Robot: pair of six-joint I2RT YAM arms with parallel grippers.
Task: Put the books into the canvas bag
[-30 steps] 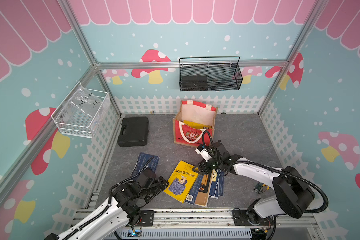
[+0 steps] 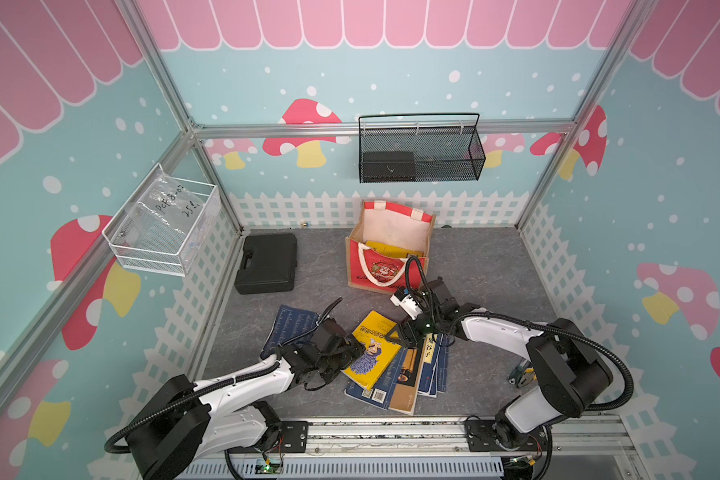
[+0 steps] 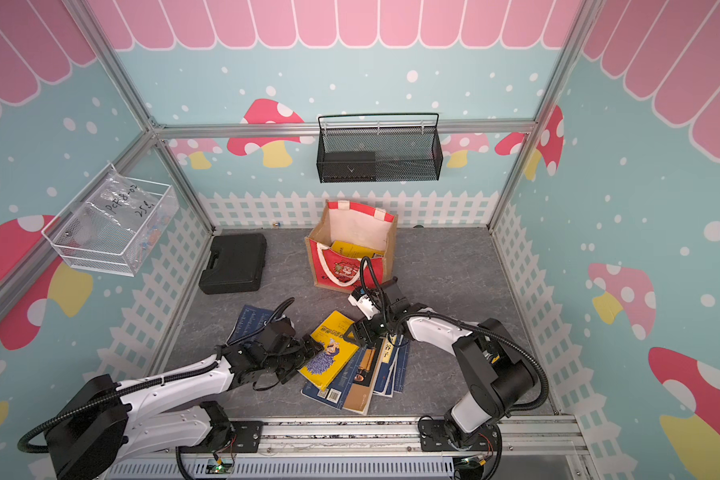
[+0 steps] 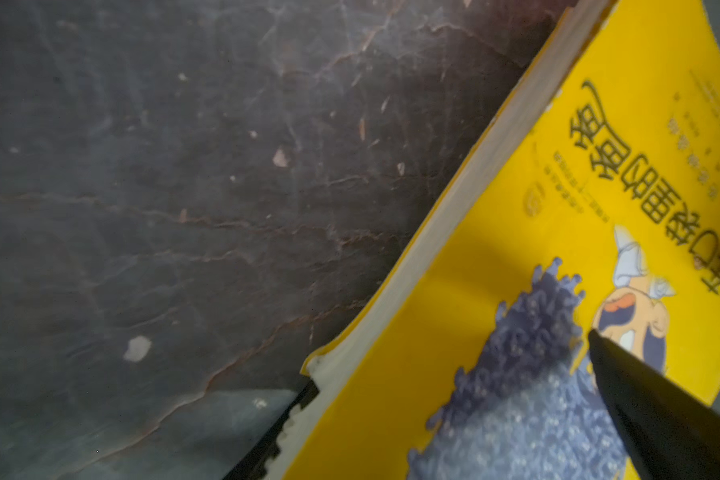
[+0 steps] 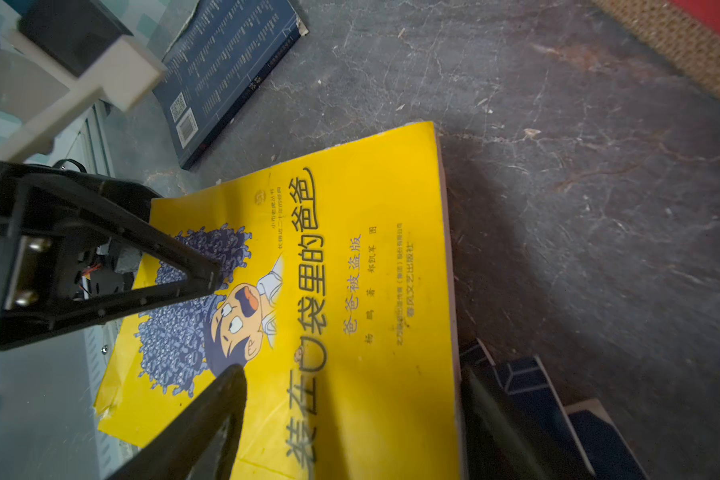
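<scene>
The yellow book (image 2: pixel 373 360) lies slanted over a dark blue book (image 2: pixel 360 392). My left gripper is open at its edge, one dark finger (image 4: pixel 656 416) over the cover and the other partly hidden below the edge. Over the book's other end, my right gripper has its fingers apart, one (image 5: pixel 200 432) above the cover and one just past the edge. Beside it lie a brown book (image 2: pixel 406 388) and several blue ones (image 2: pixel 441 376). Another blue book (image 2: pixel 294 321) is at left. Behind stands the red canvas bag (image 2: pixel 368 276), something yellow inside.
A black case (image 2: pixel 265 264) sits at the back left. A black wire basket (image 2: pixel 448 160) hangs on the rear wall and a white one (image 2: pixel 148 260) on the left. Table to the right of the bag is clear.
The left arm has reached to the right, its gripper coming onto the yellow book's edge. That book has shifted slightly right and toward the bag. The right gripper has moved only slightly.
</scene>
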